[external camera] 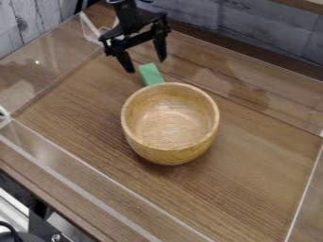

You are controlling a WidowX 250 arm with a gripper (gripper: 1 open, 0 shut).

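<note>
My black gripper (134, 51) hangs at the top centre of the view, its two fingers spread open with nothing seen between them. Just below and right of it a small green block (149, 75) lies on the wooden table. A large tan round bowl (169, 123) sits below the block, in the middle of the table, empty.
The wooden table (259, 170) is clear to the right and lower left. A clear, shiny strip lies at the table's upper left corner by the arm. Dark edges bound the table at the top right and lower left.
</note>
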